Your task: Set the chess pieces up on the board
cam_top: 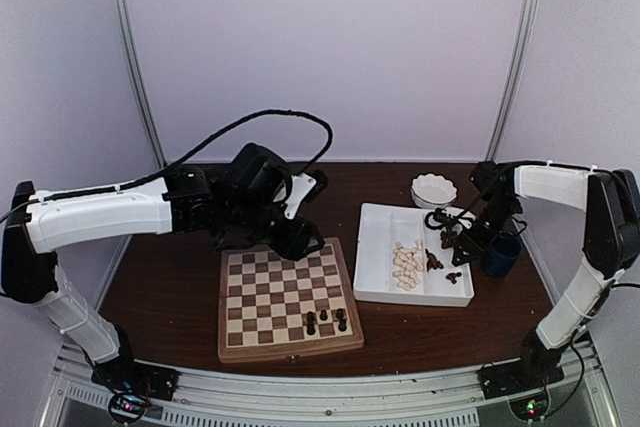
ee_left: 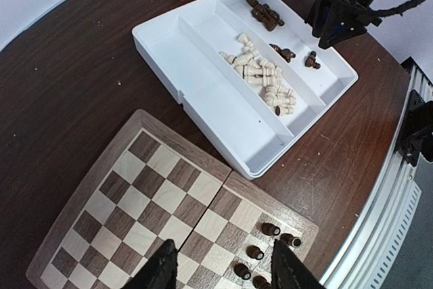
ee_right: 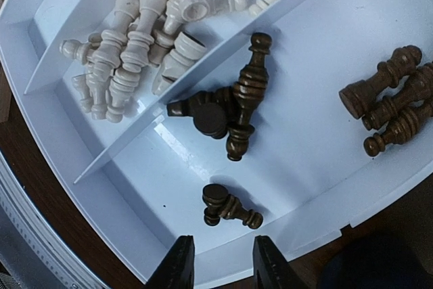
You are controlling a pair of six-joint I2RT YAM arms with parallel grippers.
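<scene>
The chessboard [cam_top: 236,352] carries several dark pieces near its front right corner, among them a dark pawn [ee_left: 270,229] standing upright. My left gripper is open above the board; those dark pieces show well below its fingers [ee_left: 160,265], and it holds nothing. In the white tray [ee_right: 298,167], ivory pieces [ee_right: 128,45] lie heaped in the middle compartment. Dark pieces lie on their sides in the outer compartment, including a tall one [ee_right: 250,89] and a small pair [ee_right: 230,208]. My right gripper hangs open over the tray's edge, empty.
A white scalloped bowl [cam_top: 433,190] stands behind the tray, and a dark blue cup [cam_top: 500,255] is at its right. The tray's left compartment [cam_top: 373,247] is empty. Bare table lies left of and behind the board.
</scene>
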